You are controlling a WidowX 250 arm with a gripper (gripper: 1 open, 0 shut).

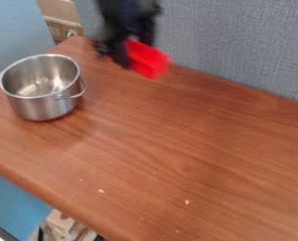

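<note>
My gripper, dark and blurred, is high at the top centre-left of the camera view with a red block at it, raised above the far part of the table. The blur hides how the fingers stand on the block. A steel pot with a side handle stands on the wooden table at the left.
A grey padded wall runs along the back and a blue surface lies beyond the table's left edge. The middle and right of the table are clear.
</note>
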